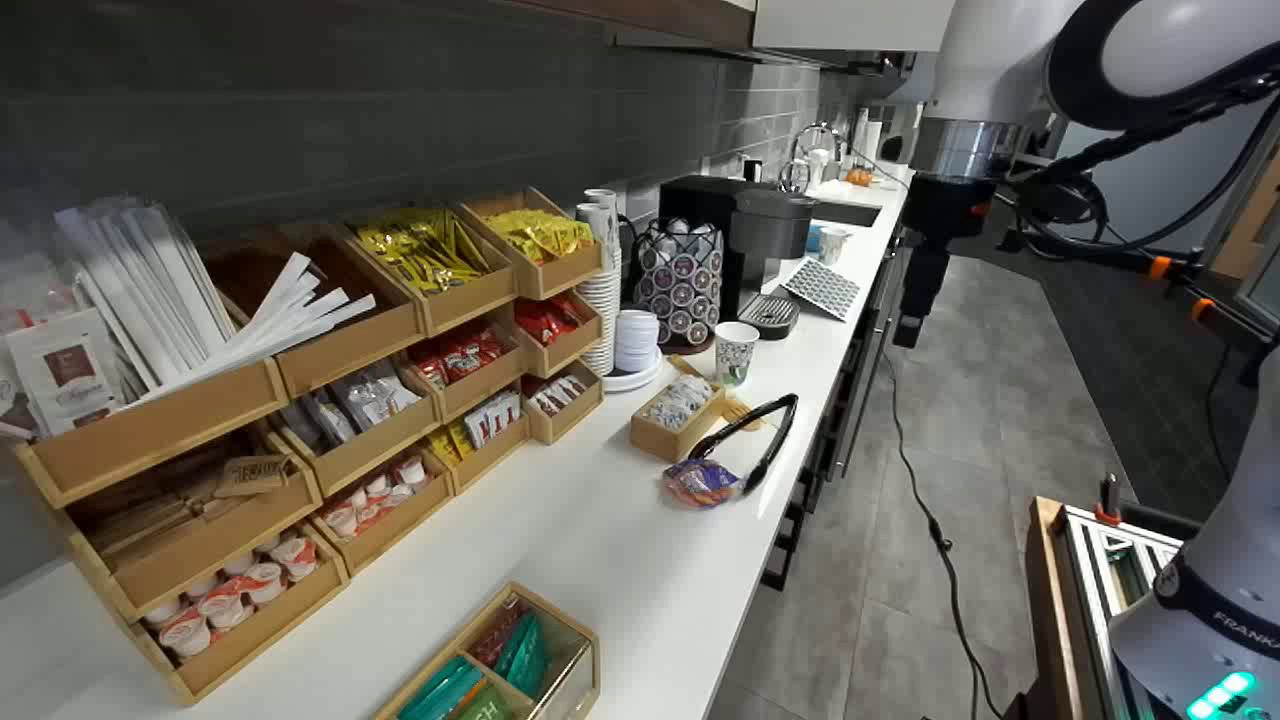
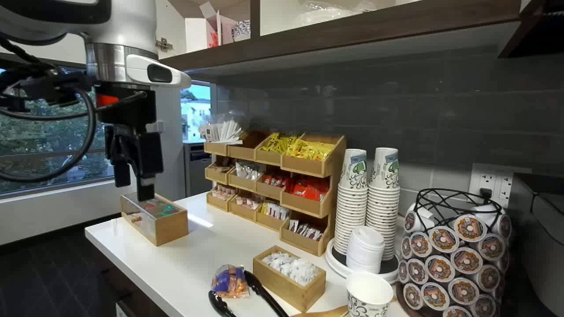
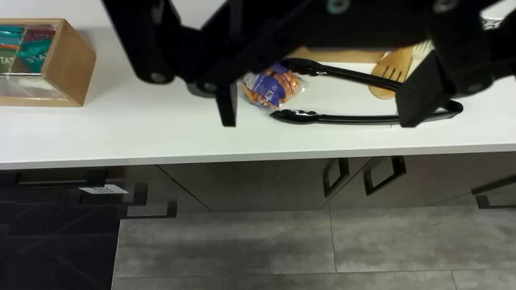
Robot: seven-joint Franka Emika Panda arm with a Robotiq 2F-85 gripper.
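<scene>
High over the front edge of the counter, my gripper stands open, its two fingers (image 3: 225, 104) far apart with empty space between them. Exterior view 2 has the gripper (image 2: 134, 184) pointing down at the left. Below it, black tongs (image 3: 358, 119) lie spread on the white counter. A clear bag of orange pieces with a purple label (image 3: 271, 88) rests at the tips of the tongs; whether they touch cannot be told. Beside them stands a wooden box of white packets (image 2: 291, 272). Wooden utensils (image 3: 387, 72) lie behind the tongs, partly hidden by the gripper in the wrist view.
A tiered wooden organizer (image 1: 396, 310) of packets lines the wall. A tea box (image 2: 158, 214) stands at the counter's far left end. A paper cup (image 1: 734, 352), stacked cups (image 2: 352, 206), a pod rack (image 2: 454, 253) and a coffee machine (image 1: 768, 228) crowd the other side. Bare counter (image 3: 159, 116) separates tea box and bag.
</scene>
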